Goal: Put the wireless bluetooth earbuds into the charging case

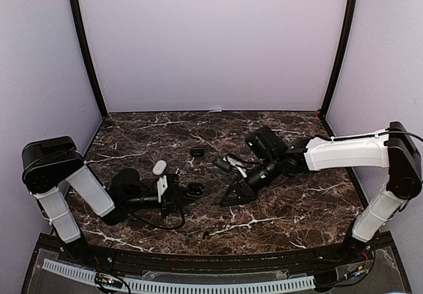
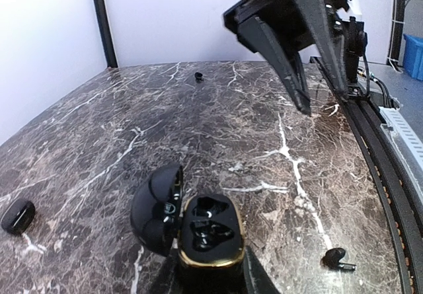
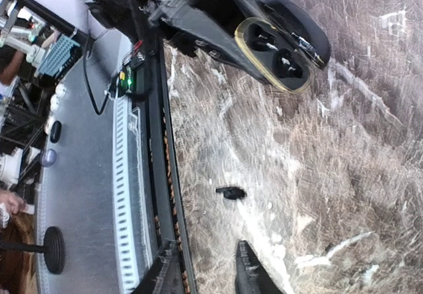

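My left gripper [image 1: 182,200] is shut on the black charging case [image 2: 210,231], held above the table with its gold-edged mouth up and its lid [image 2: 156,209] swung open. Two dark wells show inside the case; black on black, I cannot tell for certain that they are empty. A black earbud lies on the marble near the front edge, also visible as the small earbud [image 3: 231,193] in the right wrist view. Another small dark piece [image 2: 198,76], seemingly an earbud, rests farther off. Right of the case, my right gripper is open in mid-air with nothing between its fingers.
Behind the grippers lie a white rounded case [image 1: 160,168] and a closed black case [image 1: 197,152]. A dark rail [image 1: 198,257] and a white slotted strip [image 1: 211,285] run along the front. Bare marble spreads across the back and right.
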